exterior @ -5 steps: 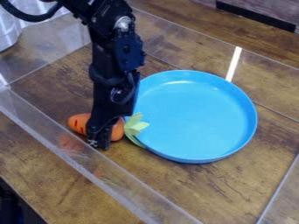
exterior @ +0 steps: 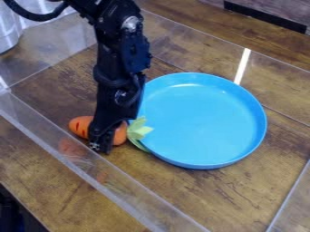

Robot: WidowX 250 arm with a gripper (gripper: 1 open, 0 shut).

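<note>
An orange toy carrot point(exterior: 82, 125) with pale green leaves point(exterior: 140, 133) lies on the wooden floor at the lower left of the blue plate. My black gripper point(exterior: 105, 136) reaches down over the carrot's middle and is shut on it, its fingers partly hidden behind the clear front wall. The leaves reach to the plate's rim.
The blue plate point(exterior: 200, 118) takes up the right middle. Clear plastic walls border the wooden surface at front, back and right. A white object point(exterior: 6, 27) stands at the top left. Bare wood shows at the back left and right.
My gripper has shifted very slightly over the carrot since a second ago. The plate has not moved.
</note>
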